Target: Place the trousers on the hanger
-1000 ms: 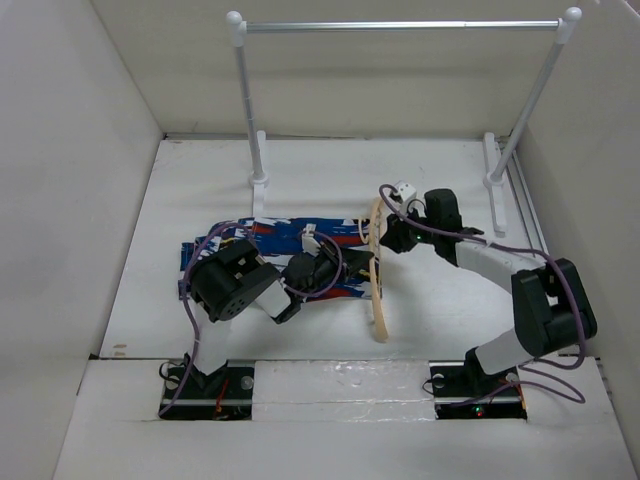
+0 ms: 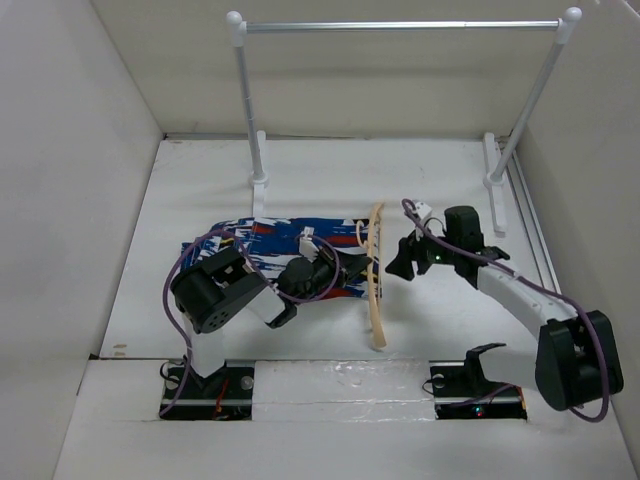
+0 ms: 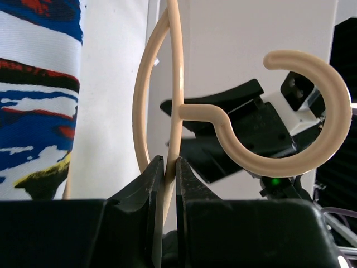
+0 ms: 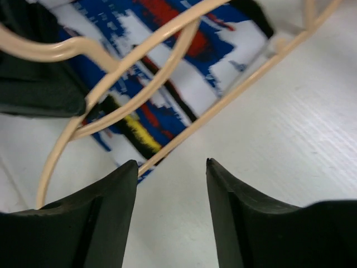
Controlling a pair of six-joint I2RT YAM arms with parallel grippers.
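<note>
The trousers, patterned in blue, white and red, lie flat in the middle of the table, partly covered by the left arm. A wooden-coloured hanger stretches across their right end; its curved hook shows in the left wrist view. My left gripper is shut on the hanger's bar near the hook. To the right of the hanger, my right gripper stands open. One of its fingers overlaps the hanger's lower bar in view, and only bare table shows in the gap.
A white rack with a metal rail rises at the back; its feet rest on the table. Bare white table lies to the right of the hanger. Walls close in both sides.
My right gripper has moved toward the front and slightly to the right. The left gripper and hanger have shifted a little to the left since about a second ago.
</note>
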